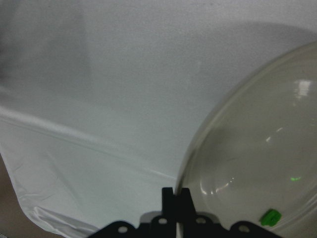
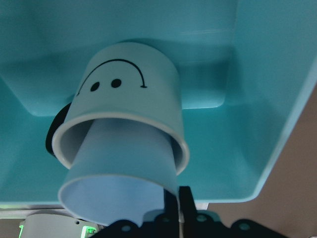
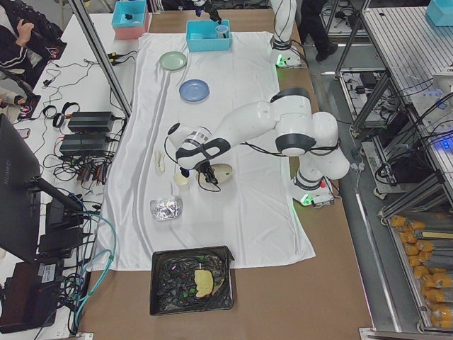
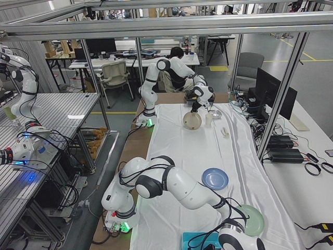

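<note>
My left gripper is shut on the rim of a beige plate [image 1: 257, 139], also seen in the camera right view as a round plate [image 4: 192, 120]; a small green bit [image 1: 271, 217] lies in it. At the other end, my right gripper is at the edge of a pale blue cup [image 2: 119, 148], which sits inside a white smiley cup [image 2: 126, 79] in the turquoise bin [image 2: 247, 129]. Whether its fingers hold that rim is hard to tell.
Blue plate [image 3: 194, 90], green plate [image 3: 173, 61], a foil tray [image 3: 165, 208] and a cream cup [image 4: 208, 119] stand on the white cloth. A black tray [image 3: 163, 283] lies at the near edge. The cloth's middle is largely clear.
</note>
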